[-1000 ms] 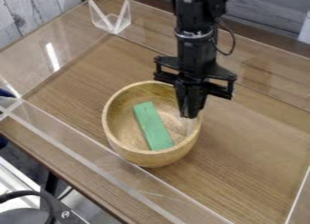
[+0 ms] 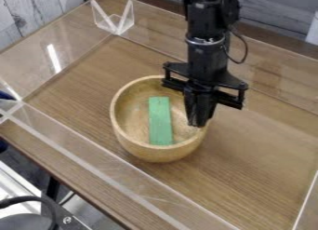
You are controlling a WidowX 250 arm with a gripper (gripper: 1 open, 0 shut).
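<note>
A round wooden bowl (image 2: pixel 133 138) sits on the wooden table, holding a green rectangular block (image 2: pixel 159 120) that lies upright along the view, at about the bowl's middle. The black gripper (image 2: pixel 199 115) hangs over the bowl's right side, its tip low at the rim, right of the block and apart from it. It looks shut, with nothing visible between its fingers.
The table (image 2: pixel 248 178) is bare to the right and front right. A clear angular plastic piece (image 2: pixel 112 20) stands at the back left. Dark cables and a round dark part show at the lower left corner.
The green block now lies straighter and slightly higher in the bowl. The gripper has shifted slightly and sits a little lower at the bowl's right side.
</note>
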